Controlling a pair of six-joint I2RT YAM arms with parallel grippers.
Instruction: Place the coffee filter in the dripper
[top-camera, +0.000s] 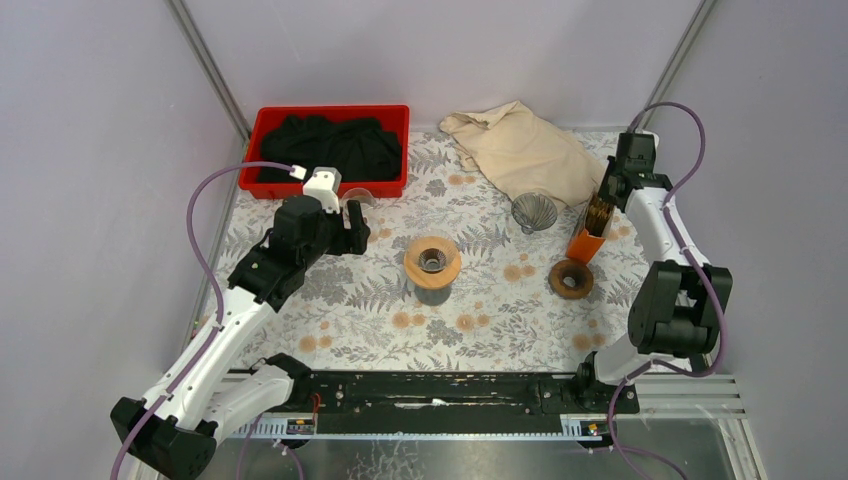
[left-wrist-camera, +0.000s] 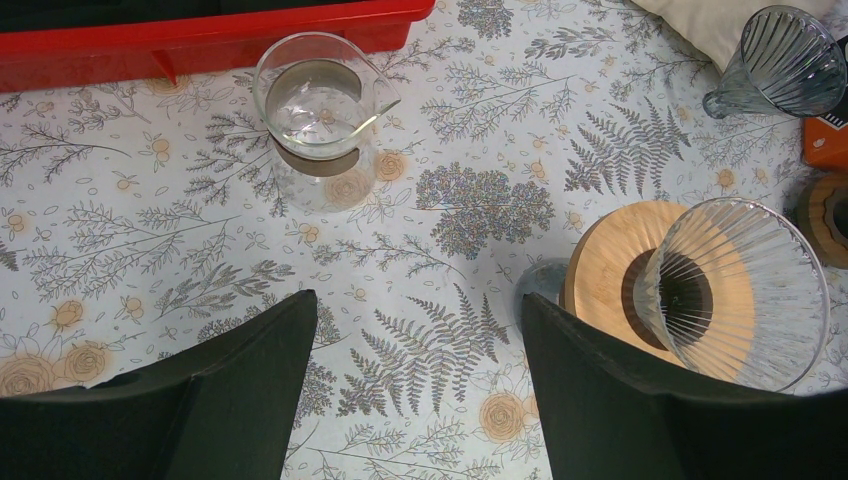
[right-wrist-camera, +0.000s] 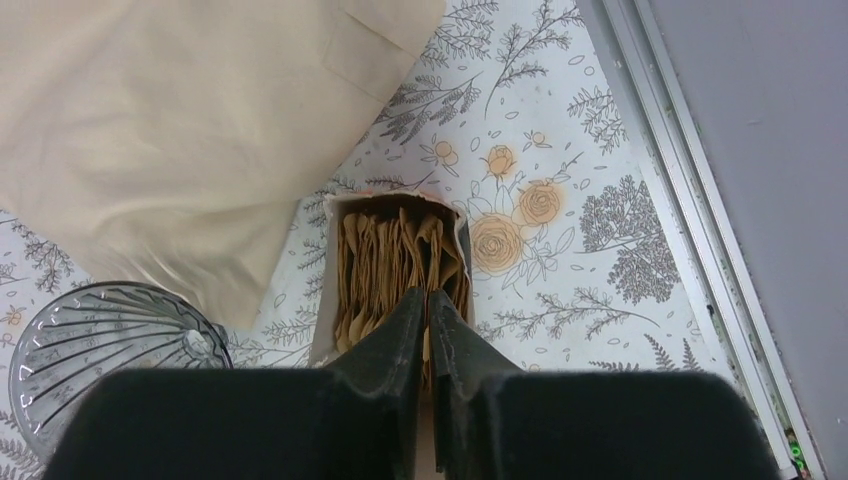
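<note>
An orange box (top-camera: 586, 245) at the right of the table is packed with brown paper filters (right-wrist-camera: 385, 265), standing on edge. My right gripper is shut over the open top of this box, its tips overlapping the filters in the right wrist view. A strip of brown shows along the seam between its fingers; whether that is a gripped filter or the box behind is unclear. The clear ribbed dripper (left-wrist-camera: 745, 290) sits in a round wooden collar (top-camera: 447, 274) at mid-table, with no filter visible inside. Left of it, my left gripper stands open and empty.
Near the red bin (top-camera: 408, 150) stands a glass beaker (left-wrist-camera: 325, 185). A ribbed glass (top-camera: 534, 212) lies left of the box, a wooden ring (top-camera: 571, 279) in front, and a beige cloth (top-camera: 525, 150) behind. The front middle of the table is clear.
</note>
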